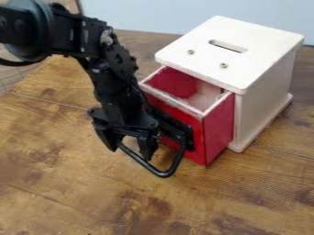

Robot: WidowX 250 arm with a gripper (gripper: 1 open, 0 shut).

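A white wooden box (258,83) stands at the right with a red drawer (212,138) pulled part way out toward the left. The drawer looks empty inside, with a black handle (168,170) on its front. My black gripper (128,139) is low in front of the drawer, at the handle's left part. Whether its fingers are shut on the handle or only beside it is hard to tell.
The wooden table (73,197) is clear in the foreground and on the left. A pale wall or edge runs behind the box at the top.
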